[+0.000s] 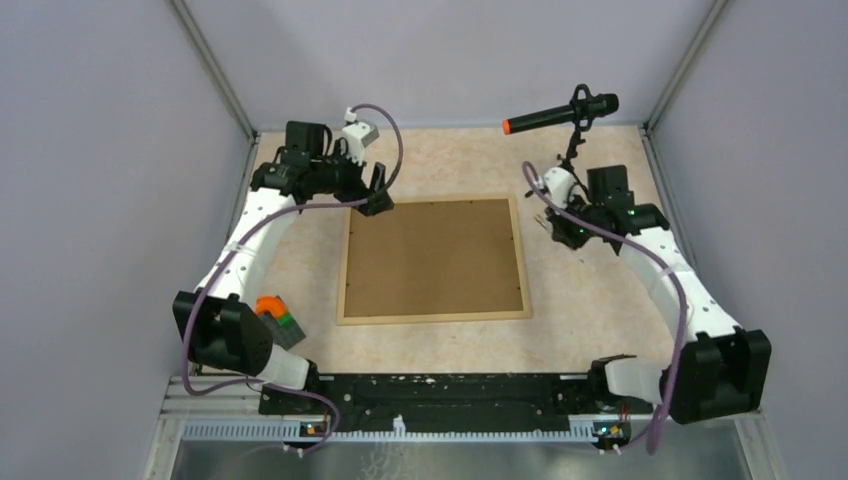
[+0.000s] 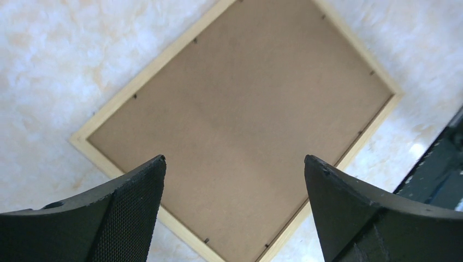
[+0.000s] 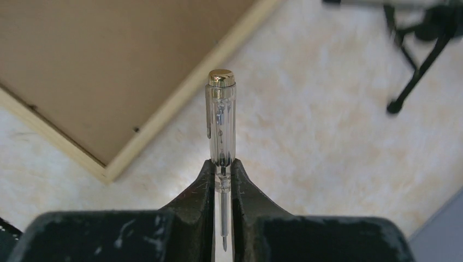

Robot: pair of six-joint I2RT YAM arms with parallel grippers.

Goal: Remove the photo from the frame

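The wooden picture frame point(image 1: 433, 318) lies face down mid-table, its brown backing board point(image 1: 432, 262) up. Small dark tabs point(image 2: 135, 96) line the inner edges of the frame; the photo itself is hidden. Over the frame's far left corner, my left gripper hangs open with nothing between its fingers. My right gripper is shut on a clear screwdriver point(image 3: 222, 128) with a gold cap, gripping it near the lower end of the handle. It is raised above the table just right of the frame, the metal tip point(image 3: 224, 243) toward the bottom of the right wrist view.
A black tube with an orange end point(image 1: 545, 119) rests on a small tripod behind my right gripper, close to that arm. An orange, green and grey object point(image 1: 283, 322) lies by the left arm. Front and right table areas are clear.
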